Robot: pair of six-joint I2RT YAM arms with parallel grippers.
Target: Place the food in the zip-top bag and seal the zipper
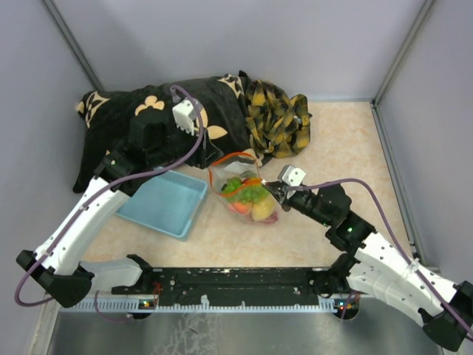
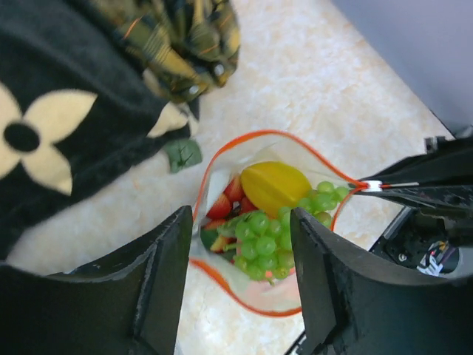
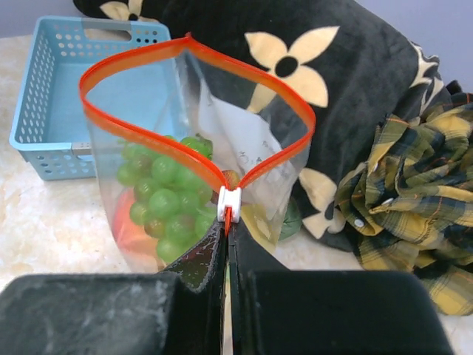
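The clear zip top bag (image 1: 244, 203) with an orange zipper rim stands mouth-up on the table, holding food: green grapes (image 2: 262, 240), a yellow piece (image 2: 277, 185) and red pieces (image 2: 231, 194). Its mouth gapes. At one end of the zipper, beside the white slider (image 3: 229, 201), my right gripper is shut with the orange strip pinched between its fingertips. My left gripper (image 1: 213, 154) hovers by the bag's far left side. Its fingers (image 2: 166, 251) stand apart over the bag, and nothing is gripped between them.
An empty blue basket (image 1: 164, 203) sits to the left of the bag. Behind lie a dark flowered cushion (image 1: 148, 111) and a crumpled yellow plaid cloth (image 1: 277, 118). Bare table (image 1: 347, 148) stretches to the right.
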